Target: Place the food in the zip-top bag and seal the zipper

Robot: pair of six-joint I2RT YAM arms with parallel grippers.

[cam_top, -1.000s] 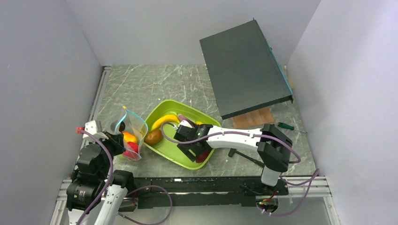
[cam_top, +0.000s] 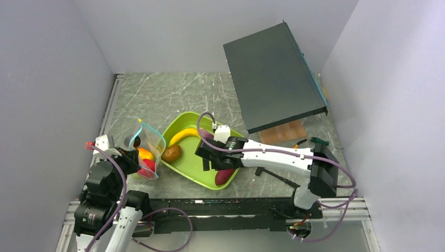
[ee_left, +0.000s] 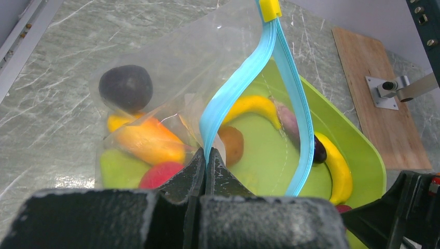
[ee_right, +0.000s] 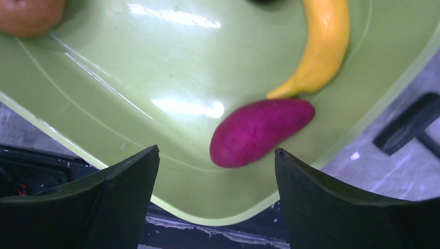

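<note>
A clear zip bag [ee_left: 218,49] with a blue zipper [ee_left: 251,70] stands with its mouth spread, holding a dark round fruit [ee_left: 125,88], an orange-yellow piece [ee_left: 150,141], a red one [ee_left: 160,174] and a green one [ee_left: 120,168]. My left gripper is shut on the bag's zipper edge. Over the green tray [cam_top: 184,171], my right gripper stands open, its fingers apart and empty. A purple sweet potato [ee_right: 259,134] lies on the tray floor beyond the fingertips. The tray also holds bananas [cam_top: 183,135], a brown round fruit [cam_top: 171,153] and an eggplant [ee_left: 290,122].
A dark panel [cam_top: 275,73] slants over the back right above a wooden board [cam_top: 283,132]. A black hammer [cam_top: 276,177] and a green-handled screwdriver [cam_top: 319,141] lie right of the tray. The back left counter is bare.
Over the last second my right arm shifted slightly right. The left arm and bag have stayed put.
</note>
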